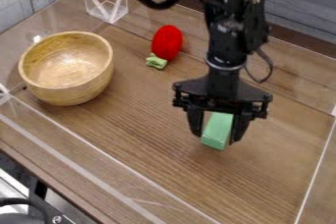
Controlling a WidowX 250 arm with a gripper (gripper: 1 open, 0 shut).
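My black gripper (218, 118) is low over the wooden table, right of centre, its fingers on either side of a light green block (215, 133). The block is partly hidden by the gripper; I cannot tell whether the fingers touch it or how far they are closed.
A large wooden bowl (69, 90) sits at the left. A red object (167, 42) and a small green piece (156, 61) lie at the back, behind the arm. A clear plastic V-shaped holder (106, 2) is at the top left. The front and right of the table are clear.
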